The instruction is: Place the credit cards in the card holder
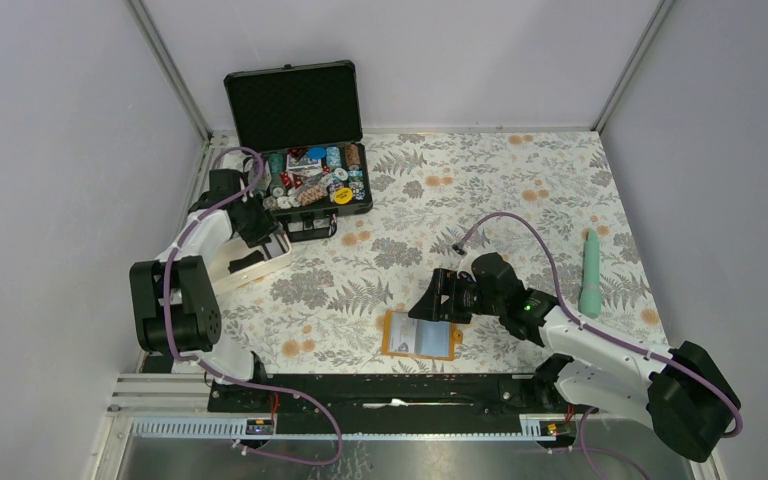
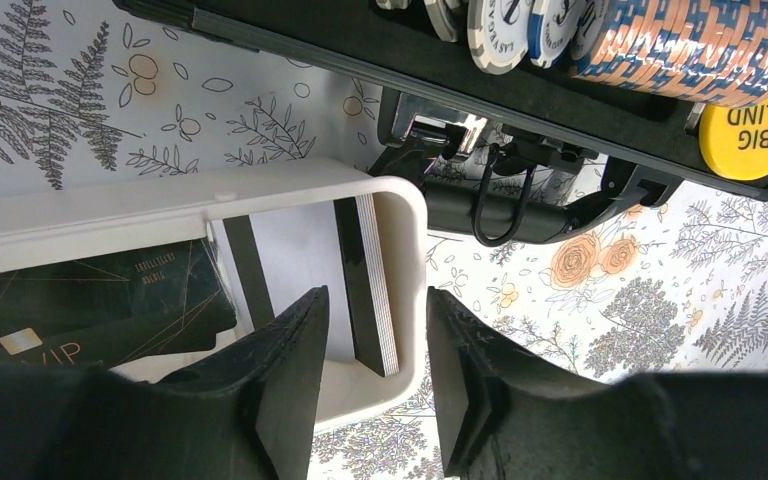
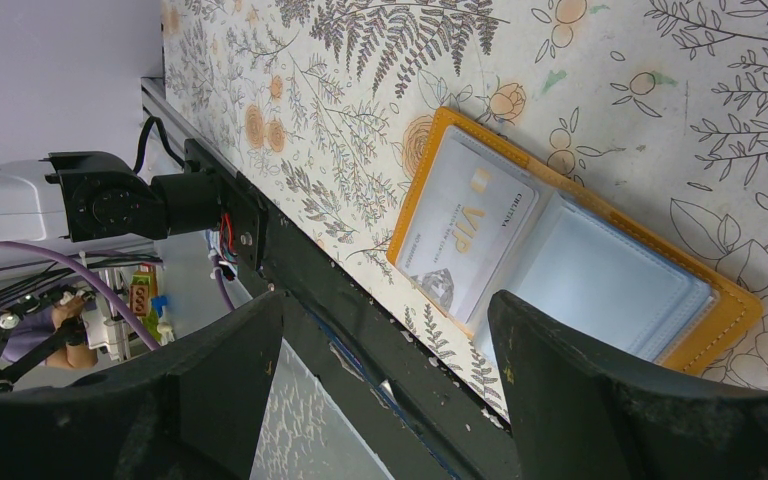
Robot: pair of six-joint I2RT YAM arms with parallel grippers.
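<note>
In the left wrist view, a white tray [image 2: 90, 210] holds a dark green card [image 2: 90, 305] and, at its end, a white card with black bands [image 2: 300, 260] beside a stack's pale edge [image 2: 379, 290]. My left gripper hangs over that end, part open, its fingers spread either side of the tray's end wall with nothing gripped. An orange card holder [image 3: 735, 312] lies open on the table, a silver VIP card [image 3: 472, 222] in one half and a clear bluish sleeve [image 3: 600, 275] in the other. Above it stands my right gripper, open and empty.
Behind the tray sits an open black case [image 1: 357, 212] of poker chips, its handle [image 2: 495, 205] close to the tray's end. A green cylinder [image 1: 590, 275] rests at the right. The table's middle is clear.
</note>
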